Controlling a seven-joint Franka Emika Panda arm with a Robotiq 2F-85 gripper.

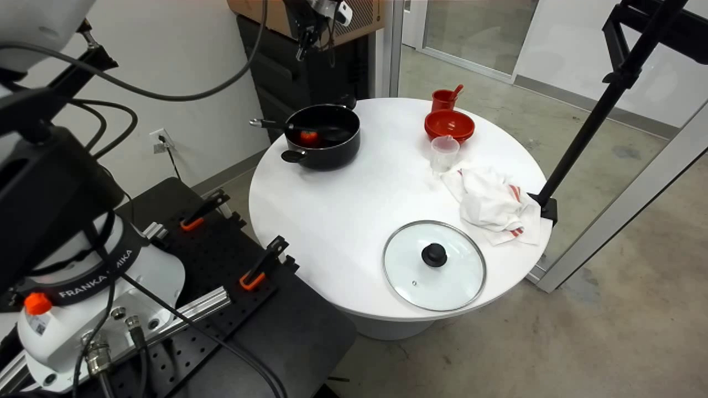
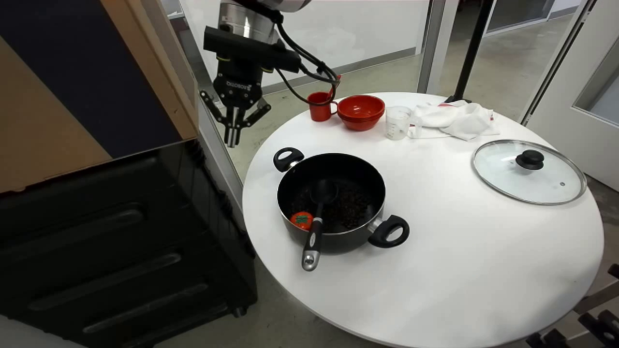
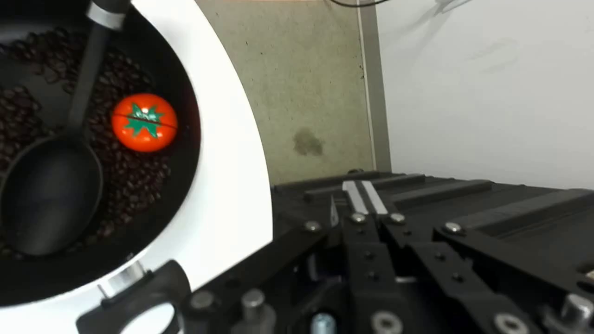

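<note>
My gripper hangs in the air off the table's edge, beyond the pot and over the side of the black drawers. In the wrist view its fingers are together with nothing visible between them. The black pot rests on the white round table, dark beans covering its bottom. Inside it are a toy tomato by the wall and a black spoon; the spoon's handle leans out over the rim. A glass lid with a black knob lies flat on the table, well apart from the pot.
Red bowls, a red cup and a clear measuring cup stand together, with a white cloth beside them. A cardboard box sits on the black drawers near my gripper. Mid-table is bare.
</note>
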